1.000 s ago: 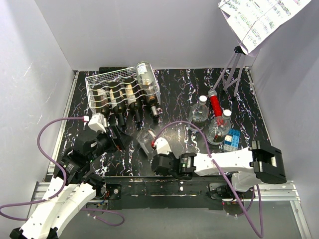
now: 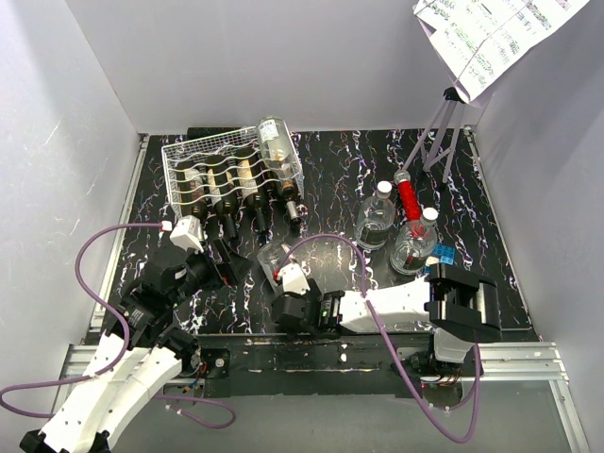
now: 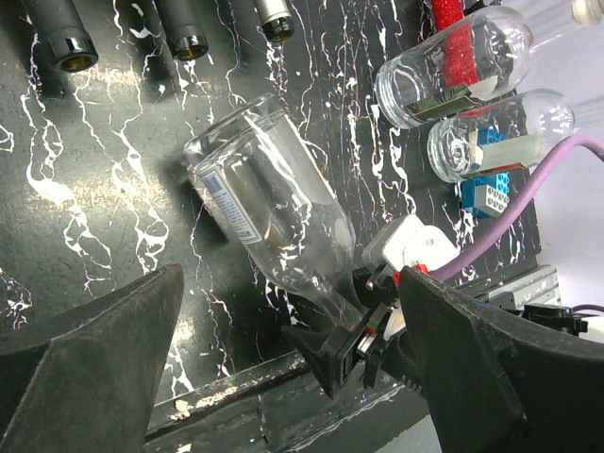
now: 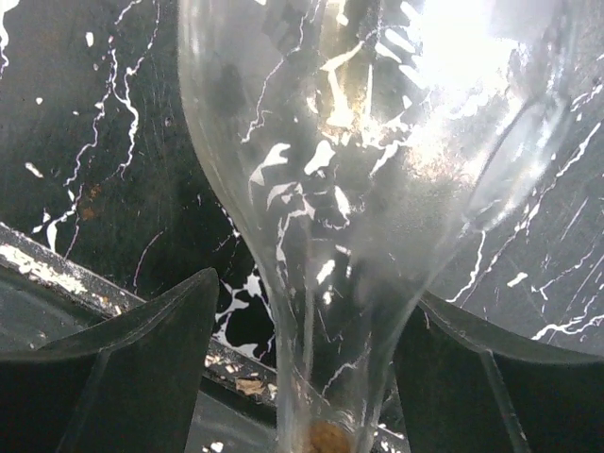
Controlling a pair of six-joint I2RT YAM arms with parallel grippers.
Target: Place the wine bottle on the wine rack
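Observation:
A clear glass bottle [image 3: 274,198] lies on its side on the dark marbled table, its base toward the rack and its neck toward the front edge. My right gripper is open, its fingers [image 4: 156,354] on either side of the neck of the bottle [image 4: 330,245]; contact cannot be made out. In the top view the right gripper's body covers the neck. My left gripper [image 2: 234,262] stands open to the left of the bottle with nothing between its fingers. The white wire wine rack [image 2: 173,176] at the back left holds several dark bottles and a clear one on top.
Two clear bottles with white caps [image 2: 375,217] [image 2: 414,243] stand at the right. Near them are a red-wrapped object [image 2: 409,198] and a blue block [image 2: 440,256]. A tripod [image 2: 444,132] occupies the back right corner. Table between rack and tripod is clear.
The right arm has moved left, bringing its gripper over the bottle's neck. The left arm, the rack and the lying bottle look unmoved.

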